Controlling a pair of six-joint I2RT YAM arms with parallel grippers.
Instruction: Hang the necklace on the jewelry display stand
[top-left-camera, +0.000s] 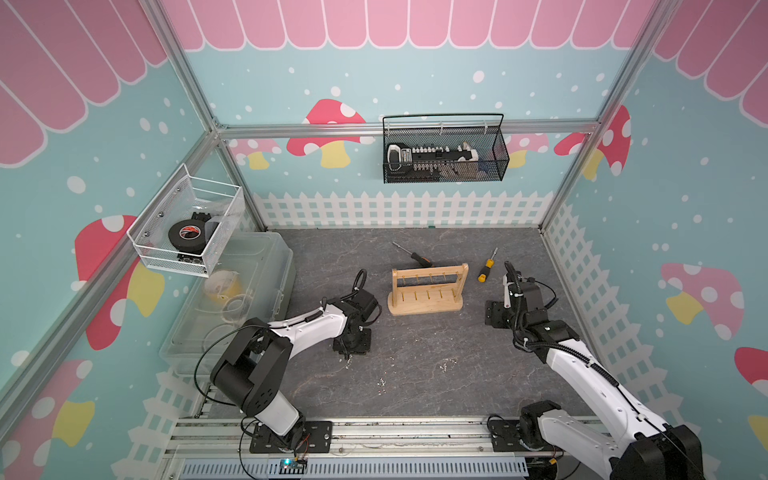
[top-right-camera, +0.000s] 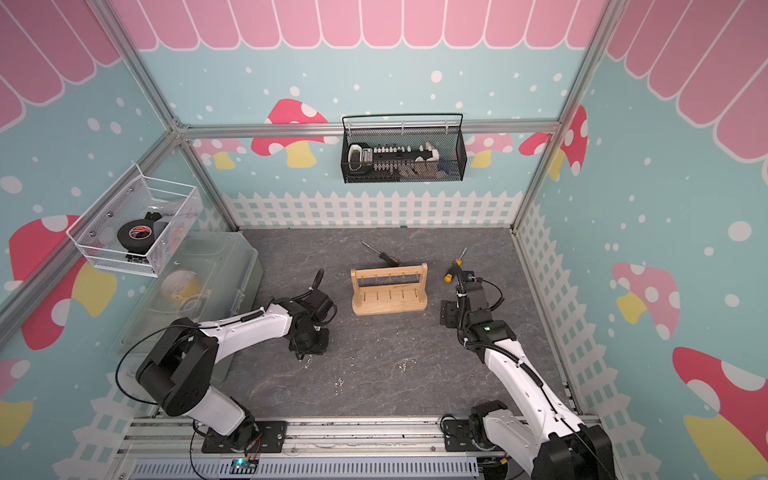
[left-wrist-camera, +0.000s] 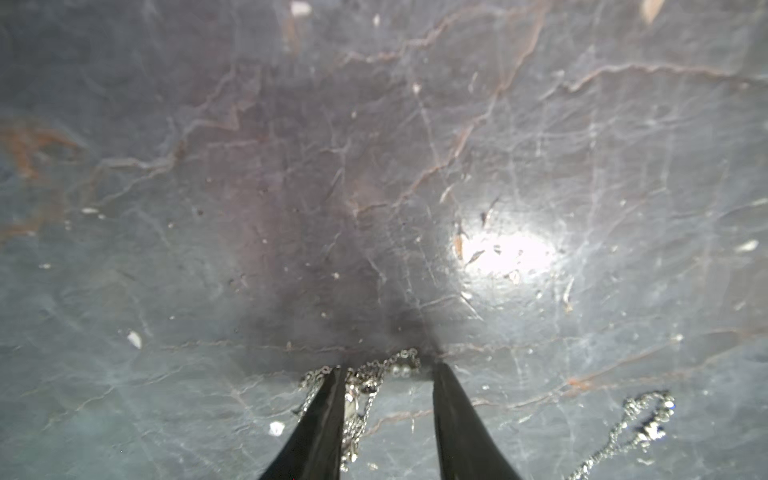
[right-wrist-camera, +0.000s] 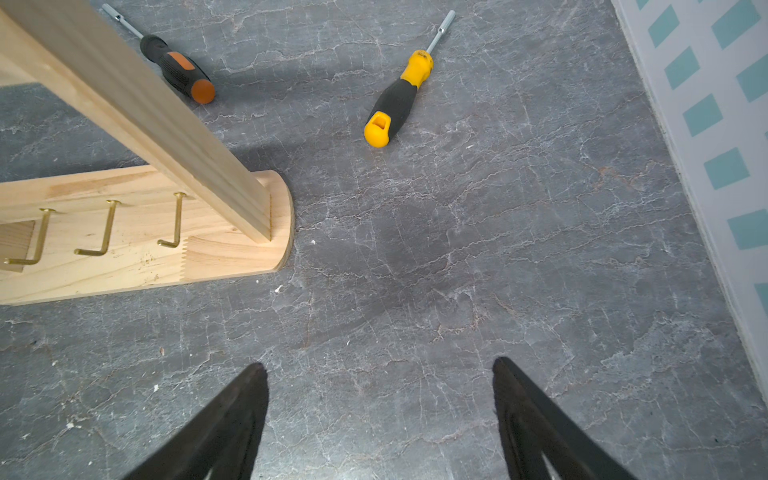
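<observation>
A silver chain necklace (left-wrist-camera: 364, 384) lies bunched on the grey tabletop at the fingertips of my left gripper, which is open a little and hovers low over it. A second chain (left-wrist-camera: 648, 420) lies to its right, and more small chains show on the front of the table in the top views. The wooden display stand (top-left-camera: 425, 301) with brass hooks stands at the middle back. My right gripper is open, empty, above the table just right of the stand (right-wrist-camera: 224, 256).
A screwdriver (top-left-camera: 416, 257) lies behind the stand and a yellow screwdriver (top-left-camera: 485, 272) to its right. A clear plastic box (top-left-camera: 184, 336) fills the left side, under a white wire basket (top-left-camera: 164, 260). A black basket (top-left-camera: 445, 176) hangs on the back wall. The front middle is open.
</observation>
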